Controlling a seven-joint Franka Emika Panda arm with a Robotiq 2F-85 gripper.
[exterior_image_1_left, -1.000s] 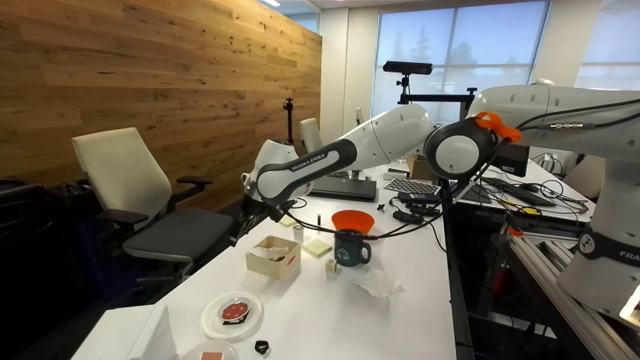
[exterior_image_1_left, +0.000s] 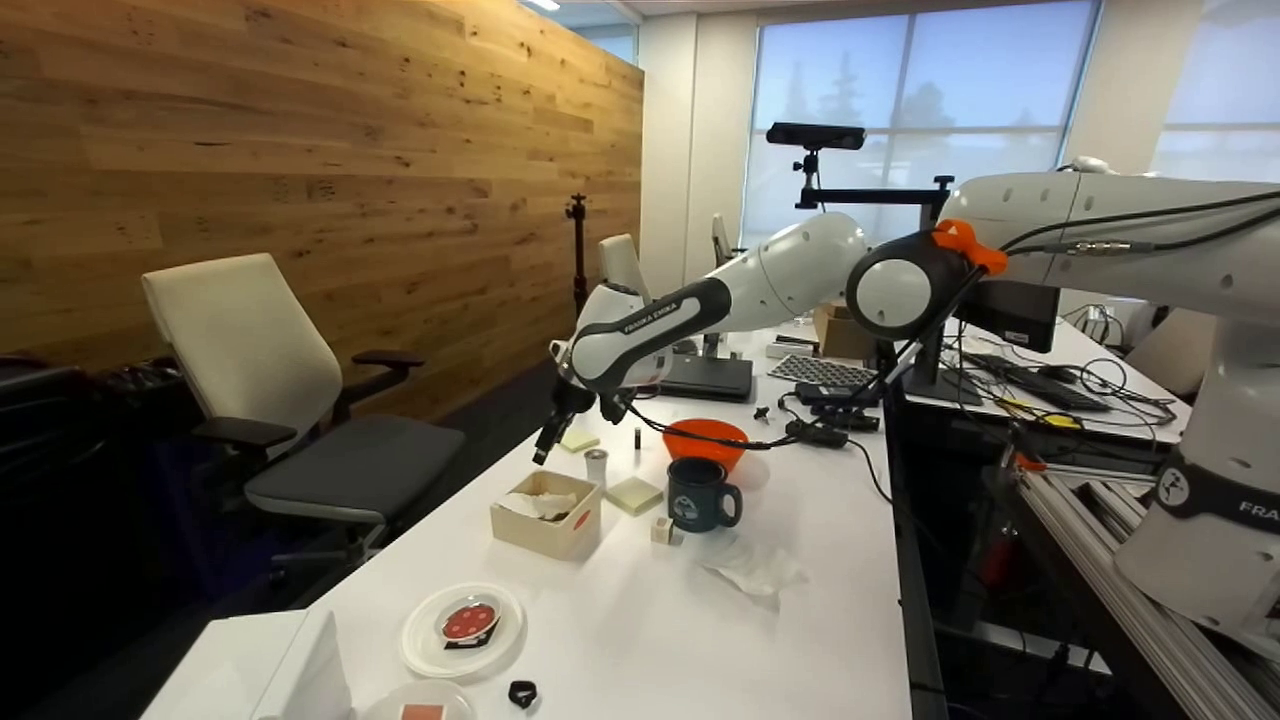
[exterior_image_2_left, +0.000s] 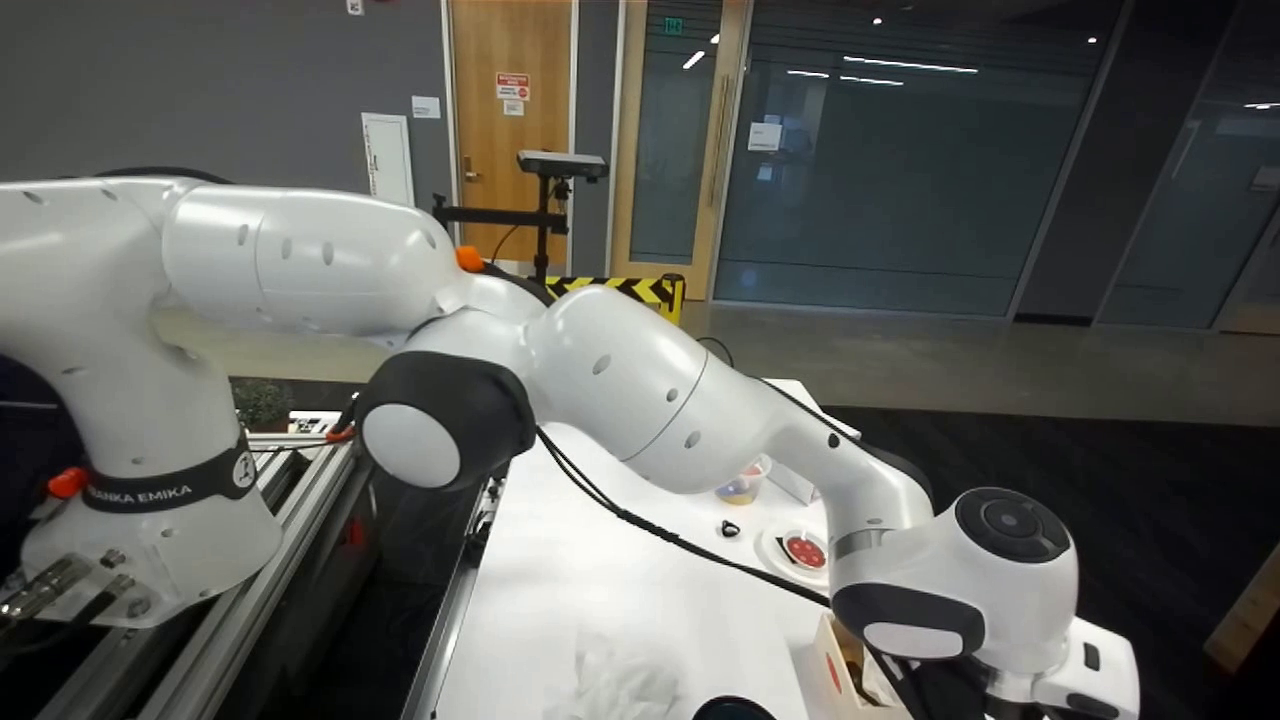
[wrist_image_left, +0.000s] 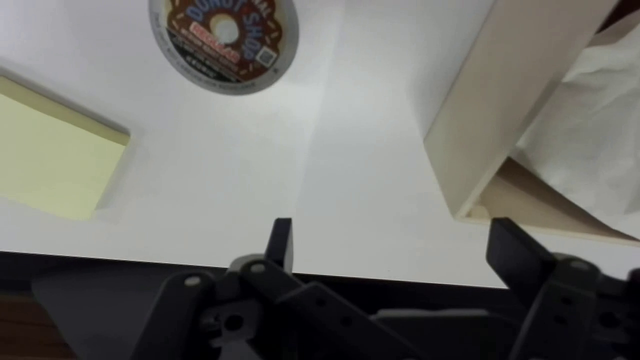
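With its fingers spread wide, my gripper is open over the table's edge, nothing between the fingers. In the wrist view a coffee pod (wrist_image_left: 225, 36) with a brown "Donut Shop" lid lies at the top. To its lower left is a yellow sticky-note pad (wrist_image_left: 54, 153). On the right stands a cream box (wrist_image_left: 495, 102) holding crumpled white paper (wrist_image_left: 591, 120). From the first exterior view, the gripper (exterior_image_1_left: 542, 456) hangs above the far side of the box (exterior_image_1_left: 546, 534), apart from it. The pod (exterior_image_1_left: 596, 466) stands just behind that box.
A dark mug (exterior_image_1_left: 696, 494), an orange bowl (exterior_image_1_left: 705, 442), a second pad (exterior_image_1_left: 633, 494) and a small cube (exterior_image_1_left: 662, 530) stand right of the box. Crumpled tissue (exterior_image_1_left: 756, 564) and a white plate (exterior_image_1_left: 422, 648) lie nearer. Bare table lies between plate and tissue.
The arm's hand has moved right and farther back in the first exterior view, from left of the box to above its far side. The table objects look unmoved.
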